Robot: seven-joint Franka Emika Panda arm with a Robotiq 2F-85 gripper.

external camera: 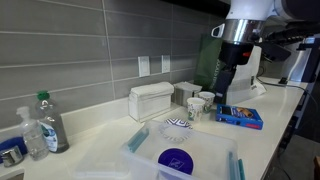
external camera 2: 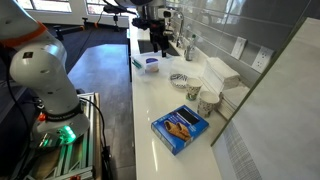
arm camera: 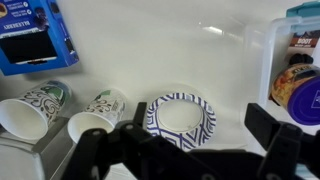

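Observation:
My gripper stands open above the counter, its two black fingers (arm camera: 94, 152) spread wide with nothing between them. Below it in the wrist view is a white bowl (arm camera: 180, 114) with a dark patterned rim, which lies beyond the gap and apart from the fingers. A clear plastic bin (external camera: 212, 148) is at the front of the counter in exterior view 1. In it rests a round tub with a purple lid (external camera: 175, 160), seen at the right edge of the wrist view too. Two patterned cups (arm camera: 104, 106) lie right of the bowl.
A blue box (external camera 2: 180, 128) with a food picture lies on the counter near the cups. A white napkin holder (external camera: 151, 102) stands against the tiled wall. Bottles (external camera: 50, 122) are at the far left. Open white counter lies between the box and the bin.

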